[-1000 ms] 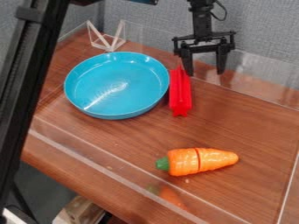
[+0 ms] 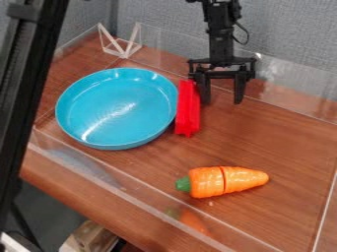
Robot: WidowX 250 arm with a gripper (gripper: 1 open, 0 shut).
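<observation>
My black gripper (image 2: 222, 85) hangs at the back of the wooden table, its two fingers spread apart and pointing down, nothing visible between them. It is just behind and right of a red object (image 2: 187, 110), which lies along the right side of a round blue plate (image 2: 116, 106). A toy carrot (image 2: 227, 181) with a green top lies in the front middle of the table, in several orange segments or with cut lines across it.
A clear plastic barrier runs round the table (image 2: 270, 138). A white wire-like frame (image 2: 121, 44) stands at the back left. A black post (image 2: 27, 79) fills the left edge. The right middle of the table is bare.
My gripper has moved down and slightly left, toward the back end of the red object. The plate and the red object have shifted left and toward the front; the carrot looks unmoved.
</observation>
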